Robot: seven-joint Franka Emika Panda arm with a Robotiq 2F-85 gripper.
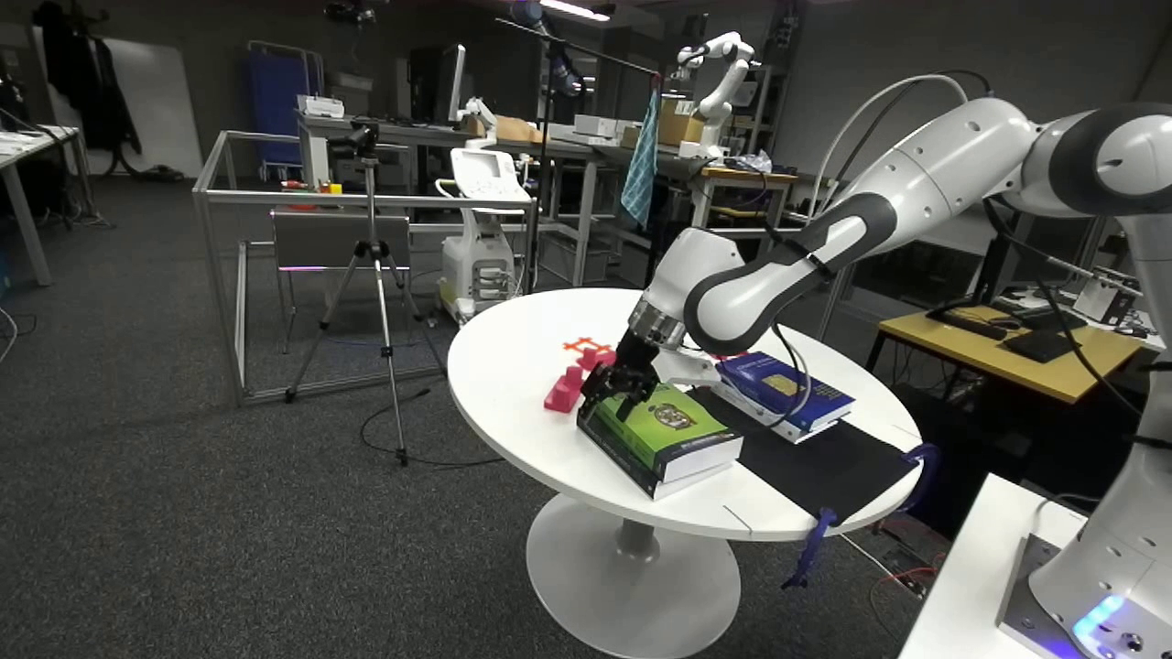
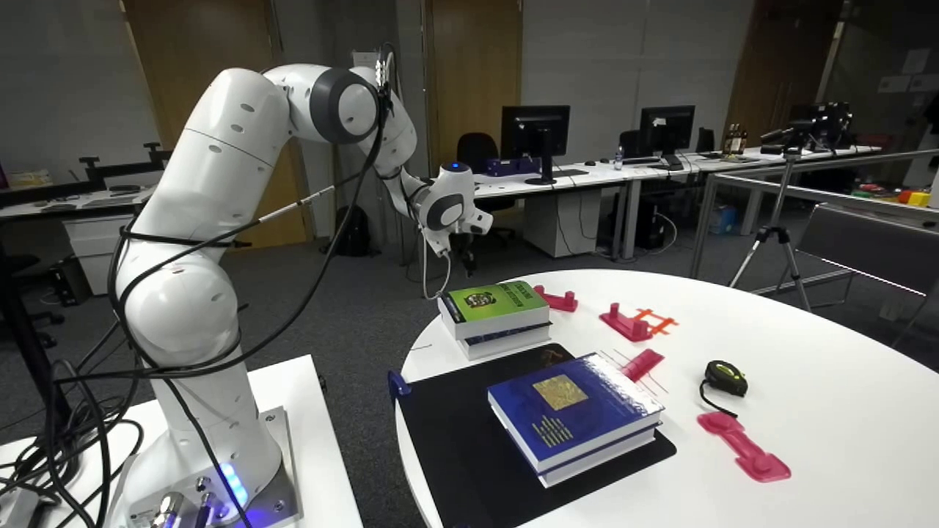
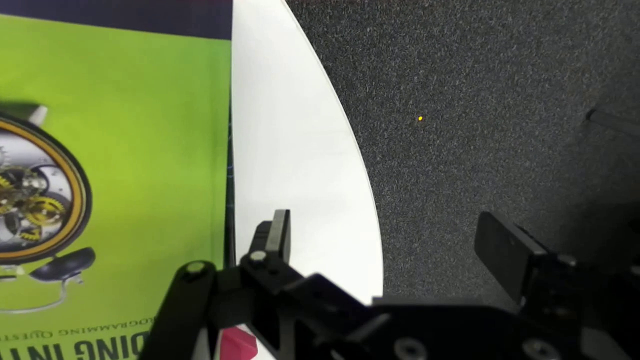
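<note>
My gripper is open with nothing between its fingers. In the wrist view, one fingertip (image 3: 279, 234) shows over the white tabletop strip close beside the edge of a green book (image 3: 150, 150); the other appears over the floor past the table's rim. Exterior view 1 has the gripper (image 1: 607, 405) low at the far left end of the green book (image 1: 670, 423), which lies on a darker book (image 1: 615, 450). Whether a finger touches the stack cannot be told. Two stacked books, the upper one blue (image 2: 563, 405), rest on a black mat (image 2: 449, 449).
Pink parts lie around the books, one (image 1: 566, 390) close to the gripper. An orange piece (image 2: 656, 321) and a tape measure (image 2: 726, 378) are also on the round table (image 2: 819, 422). The table's curved edge runs close to the green stack.
</note>
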